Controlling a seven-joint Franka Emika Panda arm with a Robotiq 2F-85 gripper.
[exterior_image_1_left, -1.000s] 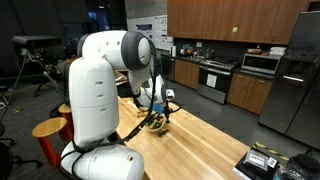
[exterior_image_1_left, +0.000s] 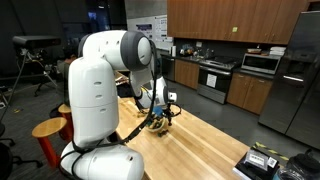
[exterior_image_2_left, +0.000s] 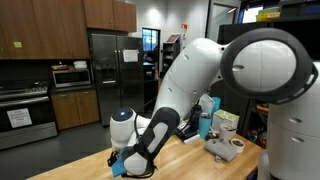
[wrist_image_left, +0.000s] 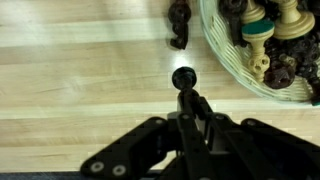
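A dark, round-topped piece (wrist_image_left: 184, 77), looking like a chess piece seen from above, sits between the fingertips of my gripper. The fingers are shut on it, and its lower part is hidden. Right of it in the wrist view is a pale woven basket (wrist_image_left: 233, 66) holding several chess pieces. Among these are a cream piece (wrist_image_left: 258, 35) with a green base and dark brown ones. Another dark carved piece (wrist_image_left: 179, 22) lies on the light wooden table (wrist_image_left: 80, 85), outside the basket.
Bare tabletop (exterior_image_1_left: 195, 145) stretches to the right of the arm in the first exterior view. A black device (exterior_image_1_left: 258, 163) stands near its front right. In the second exterior view, a light-coloured item (exterior_image_2_left: 222, 149) and a teal container (exterior_image_2_left: 206, 126) are on the right.
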